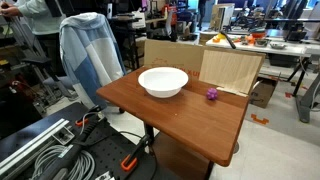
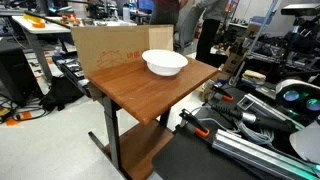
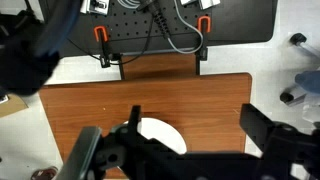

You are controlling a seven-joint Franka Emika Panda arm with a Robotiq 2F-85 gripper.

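A white bowl (image 1: pixel 163 81) rests on the brown wooden table (image 1: pixel 190 120), left of a small purple object (image 1: pixel 212 94). In exterior view 2 the bowl (image 2: pixel 165 62) sits toward the far part of the tabletop, and I cannot make out the purple object there. From above, the wrist view shows the bowl (image 3: pixel 165 133) partly covered by the gripper body. My gripper is open, its dark fingers wide apart and nothing held between them. It hangs high over the table's edge, clear of the bowl.
Cardboard panels (image 1: pixel 228 69) stand along the table's back side. Beside the table is a black base (image 2: pixel 215 150) with rails, cables and orange-handled clamps (image 1: pixel 129 162). Much of the tabletop around the bowl is bare.
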